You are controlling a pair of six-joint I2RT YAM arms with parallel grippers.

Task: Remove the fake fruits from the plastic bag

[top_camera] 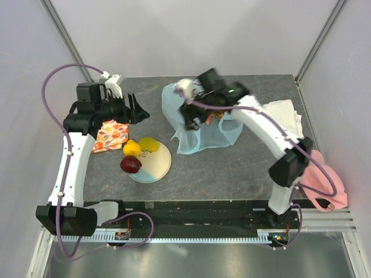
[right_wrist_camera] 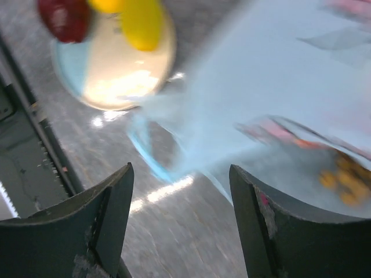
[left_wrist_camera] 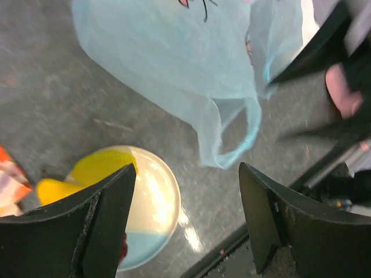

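Note:
The light blue plastic bag lies at the back centre, with small orange and brown fruits partly visible inside. My blurred right gripper hangs open over it. My left gripper is open and empty, left of the bag. On a round plate lie a yellow round fruit, a yellow oblong fruit and a dark red fruit.
An orange patterned cloth lies left of the plate. A white cloth and a pink cap are at the right. Bare table shows between plate and cap.

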